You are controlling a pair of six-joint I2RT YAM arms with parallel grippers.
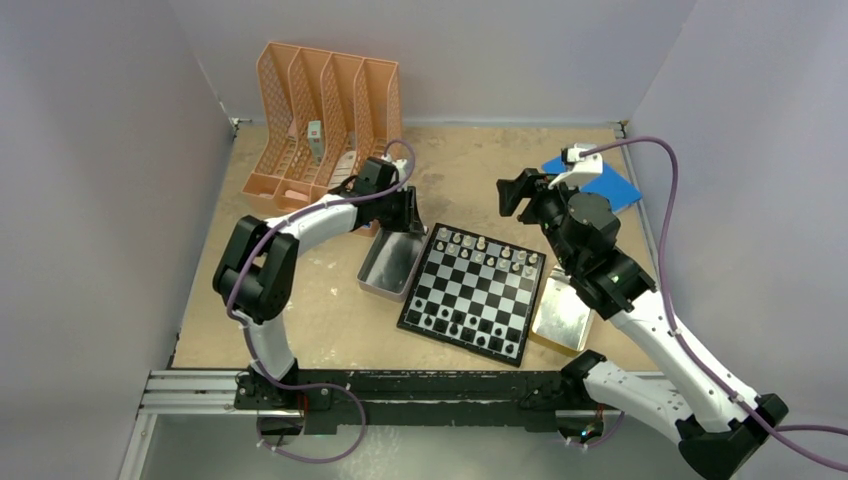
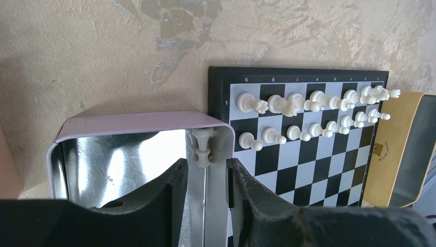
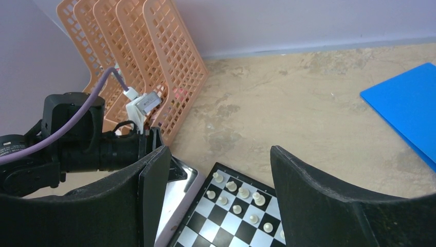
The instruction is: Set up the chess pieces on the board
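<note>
The chessboard (image 1: 470, 295) carries two rows of white pieces (image 2: 276, 103) along its back edge and dark pieces along the front. A white piece (image 2: 203, 146) lies in the corner of the metal tin (image 2: 123, 164) left of the board, against the wall. My left gripper is over that tin, fingers apart, with the piece seen between them. My right gripper hangs raised beyond the board's back right, open and empty.
An orange rack (image 1: 330, 120) stands at the back left, behind the left arm. A blue sheet (image 3: 401, 108) lies at the back right. A gold tin (image 1: 560, 320) sits right of the board. The back middle of the table is bare.
</note>
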